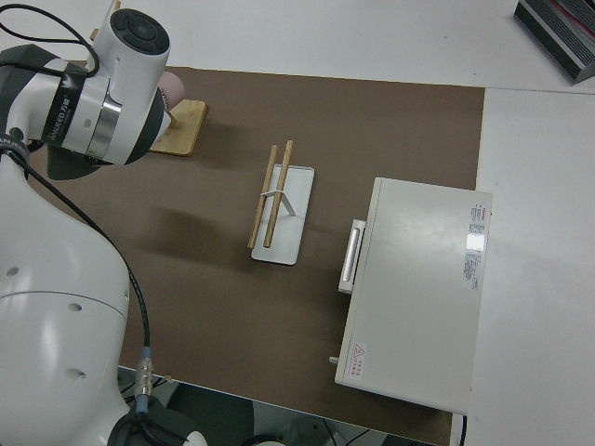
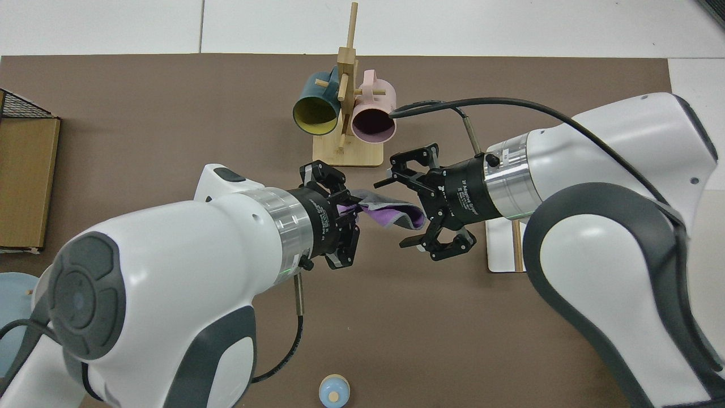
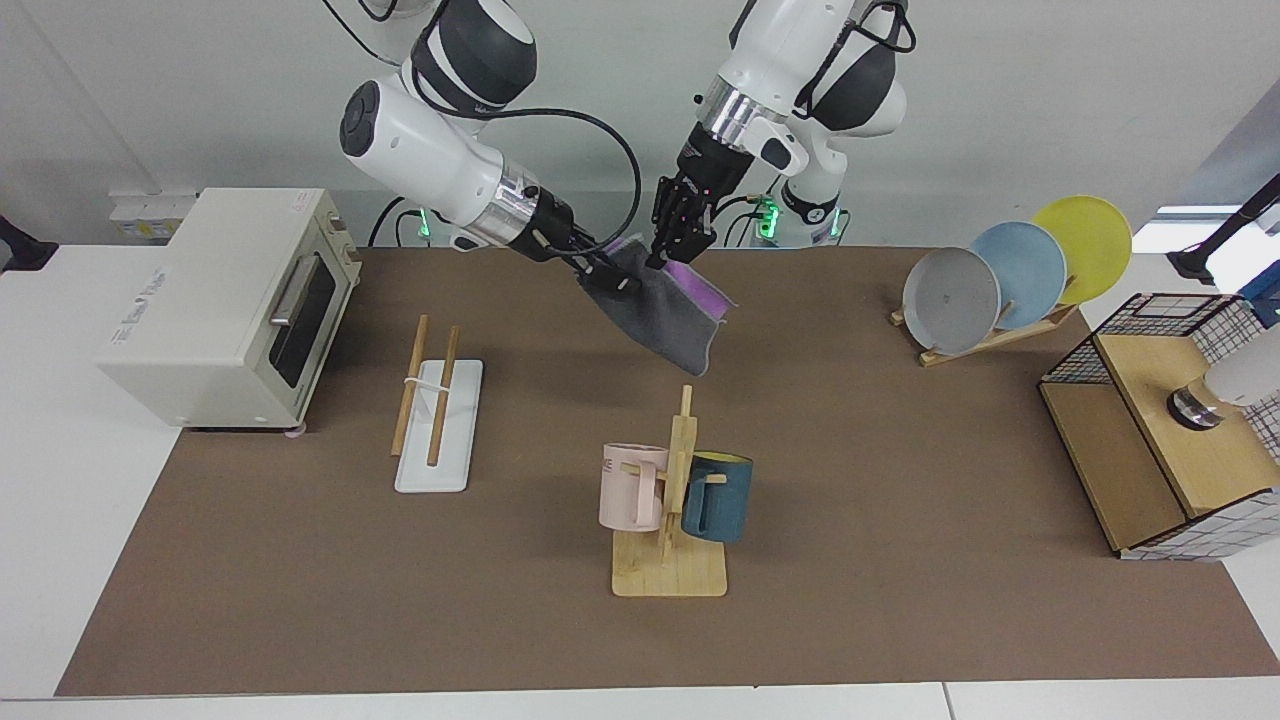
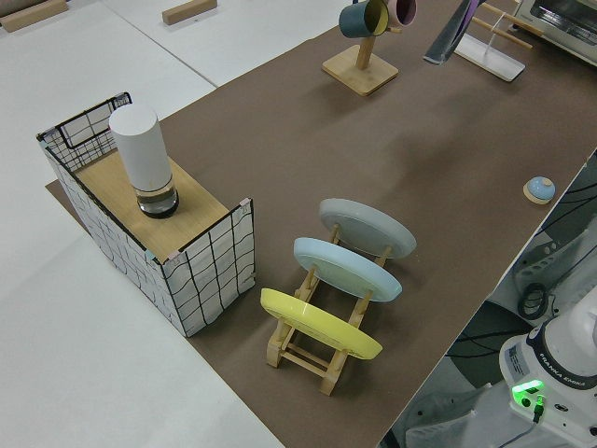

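A grey and purple cloth (image 2: 388, 209) hangs between my two grippers near the middle of the workspace, dangling in the left view (image 3: 654, 312). In the top view, the gripper of the lower-left arm (image 2: 343, 211) holds the cloth. The gripper of the right-hand arm (image 2: 414, 204) faces it from the right, its black fingers spread around the cloth's right side. In the left view both grippers are bunched at the cloth's top, so their finger gaps are partly hidden. Which arm is my left is inferred from the views.
A mug tree (image 3: 666, 576) with pink and teal mugs stands beyond the cloth. A plate rack (image 4: 326, 373), wire shelf (image 2: 27, 177), white toaster oven (image 1: 418, 288), white stand with wooden rods (image 3: 432, 474) and small blue round object (image 2: 334, 391) surround the clear mat.
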